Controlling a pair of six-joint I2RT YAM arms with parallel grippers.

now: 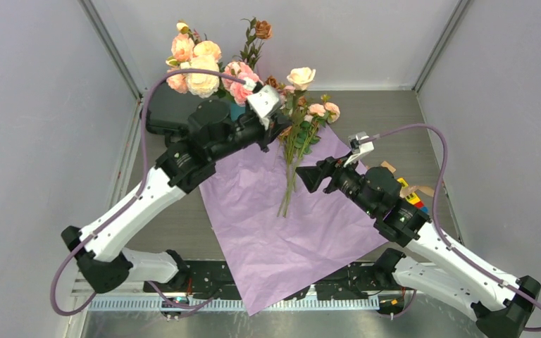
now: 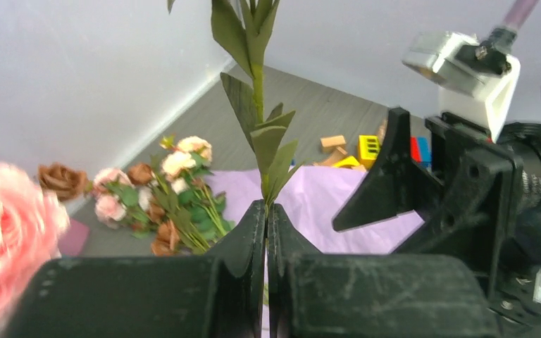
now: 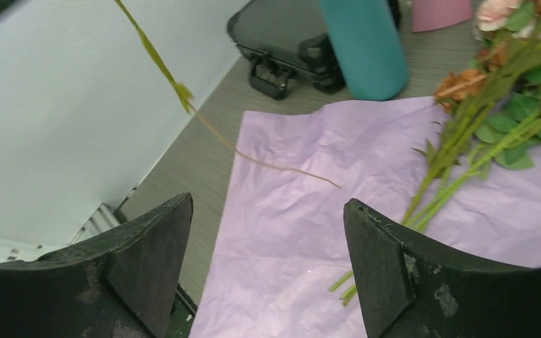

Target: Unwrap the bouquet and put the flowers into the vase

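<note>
My left gripper is shut on a thin leafy green stem point(image 2: 257, 98), raised left of centre; in the top view a cream rose point(image 1: 301, 76) stands above it. My right gripper is open over the purple paper point(image 1: 253, 239), empty, with the thin stem end in front of it. More roses point(image 1: 306, 120) lie on the paper, stems toward me. The teal vase point(image 3: 366, 56) stands at the back, mostly hidden from above by my left arm and its bouquet point(image 1: 201, 74).
A dark case point(image 3: 289, 35) sits at the back left. Coloured blocks point(image 2: 366, 148) and wooden pieces lie at the right. Walls enclose the table at the back and both sides. The front part of the paper is clear.
</note>
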